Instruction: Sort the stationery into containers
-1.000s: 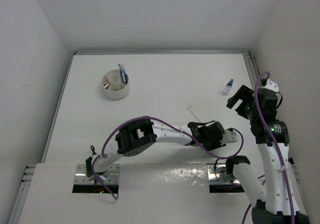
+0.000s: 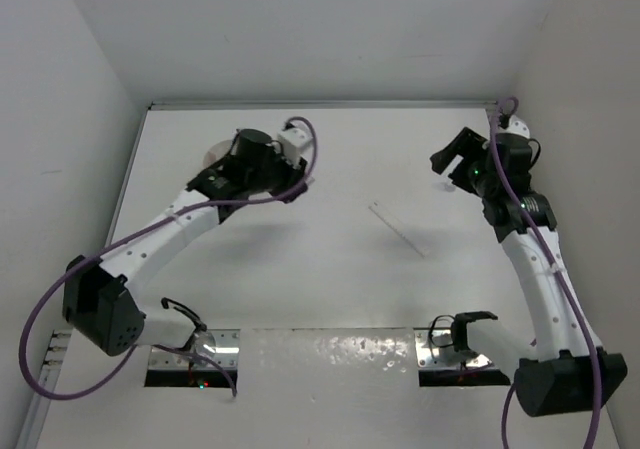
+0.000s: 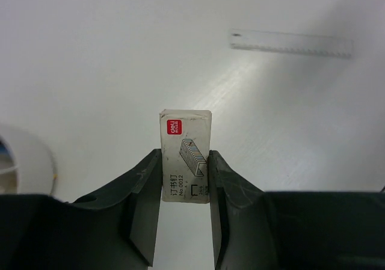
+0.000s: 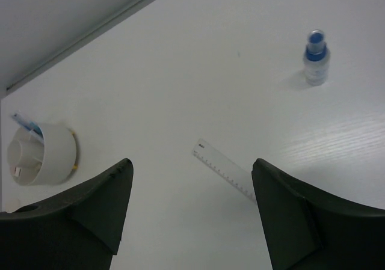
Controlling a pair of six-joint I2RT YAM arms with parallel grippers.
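Note:
A small white box of staples with a red label (image 3: 186,156) is pinched between the fingers of my left gripper, held above the table. From the top view, the left arm largely covers the round white container (image 2: 216,153). In the right wrist view that container (image 4: 58,154) shows smaller compartments and a blue item standing in it. The clear ruler (image 4: 224,169) lies flat on the table. A clear bottle with a blue top (image 4: 316,58) stands to the right. My right gripper is apart at the fingers, nothing between them, above the table.
White table (image 2: 340,159), bare except for the clear ruler, stretches between the two arms. A metal rail (image 2: 320,104) and wall bound the back. In the top view the right gripper mostly covers the bottle.
My left arm has swung from the front right toward the back left, near the round container, and uncovered the ruler. The right gripper has shifted slightly left and back, over the bottle.

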